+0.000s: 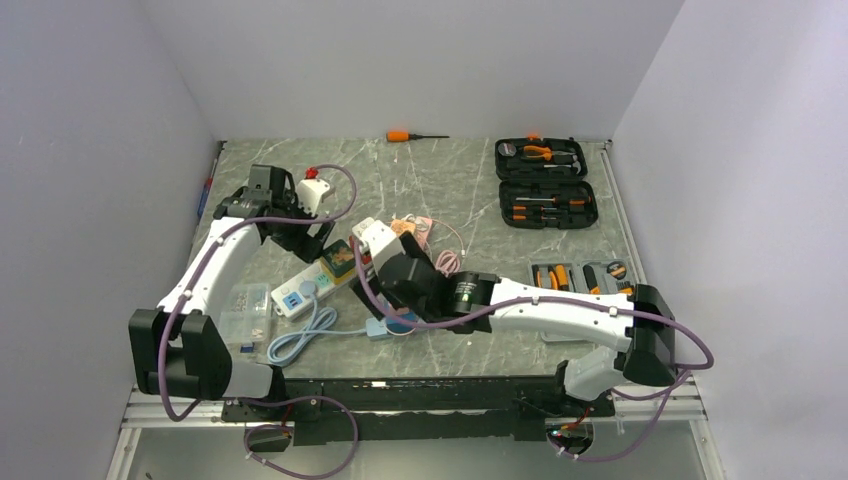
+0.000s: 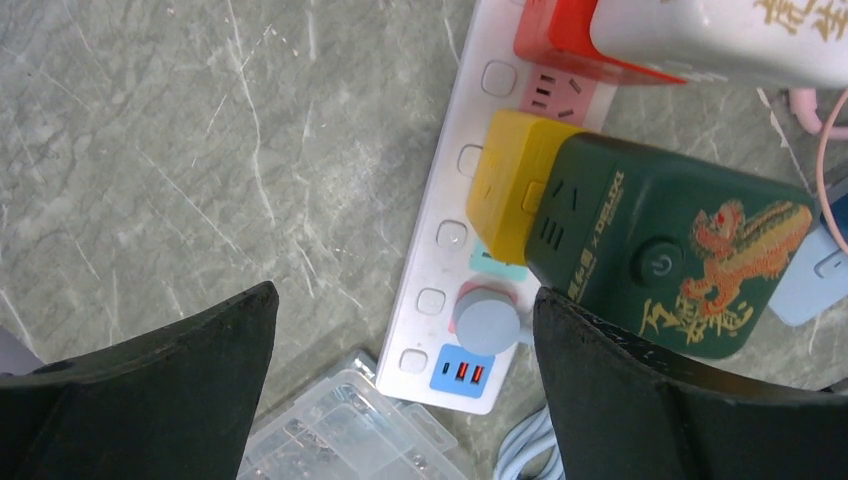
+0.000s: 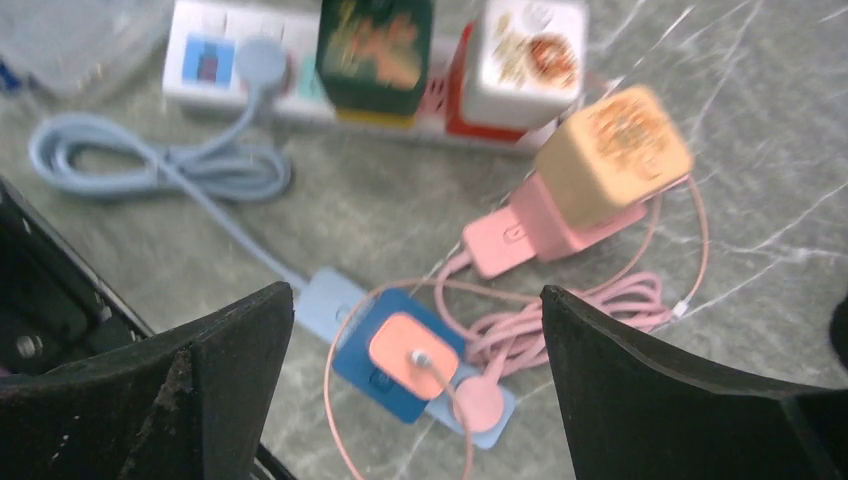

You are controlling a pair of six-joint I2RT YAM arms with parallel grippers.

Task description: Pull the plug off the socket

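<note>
A white power strip point(image 2: 420, 340) carries a green-and-yellow block plug point(image 2: 670, 255), a red-and-white one point(image 2: 720, 35) and a round blue plug point(image 2: 485, 325). My left gripper hangs open above it. My right gripper is open over a blue strip with a blue-and-peach block plug point(image 3: 390, 365) and a pink round plug point(image 3: 478, 405). A pink strip with a tan cube plug point(image 3: 610, 150) lies beyond. In the top view the right arm hides much of these.
Coiled blue cable point(image 1: 290, 345), a clear parts box point(image 1: 240, 315) at left, tool cases point(image 1: 545, 205) at right, a screwdriver point(image 1: 400, 136) at the back. The back middle of the table is clear.
</note>
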